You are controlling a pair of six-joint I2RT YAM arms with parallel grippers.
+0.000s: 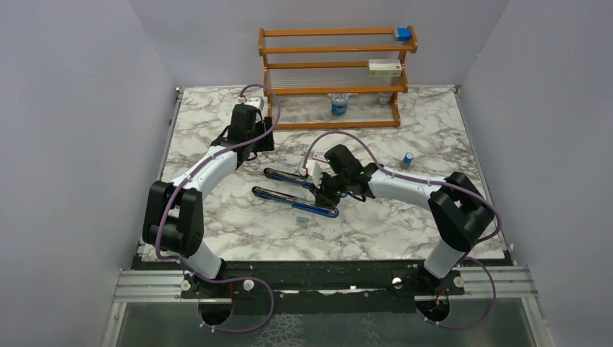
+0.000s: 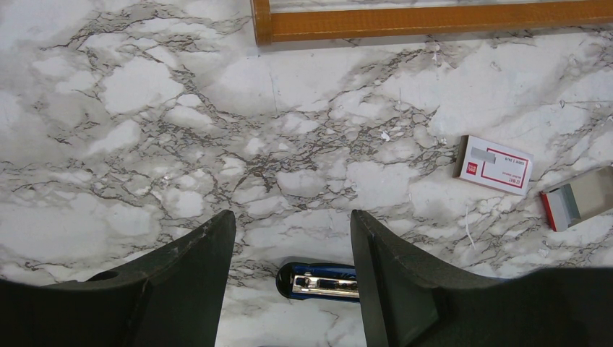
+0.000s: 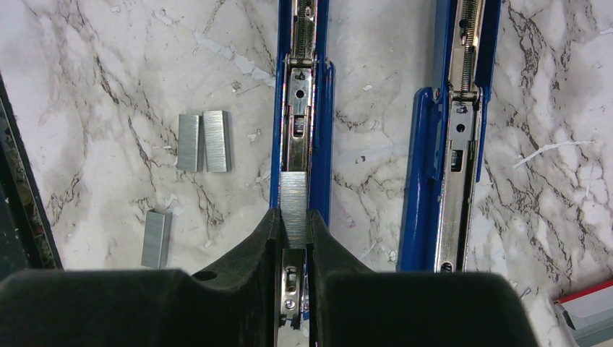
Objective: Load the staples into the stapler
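Observation:
Two blue staplers lie opened flat on the marble table, the front one (image 1: 278, 196) under my right gripper and the back one (image 3: 463, 130) beside it. In the right wrist view my right gripper is shut on a silver staple strip (image 3: 293, 195), which lines up over the front stapler's metal channel (image 3: 297, 137). Whether the strip is fully seated in the channel I cannot tell. Three loose staple strips (image 3: 217, 141) lie to one side. My left gripper stands apart, open and empty, its fingers above the back stapler's end (image 2: 325, 282).
A white and red staple box (image 2: 499, 166) and an open box part (image 2: 582, 199) lie behind the staplers. At the back stands a wooden rack (image 1: 332, 91). A blue-capped item (image 1: 408, 160) is on the right. The table's left front is clear.

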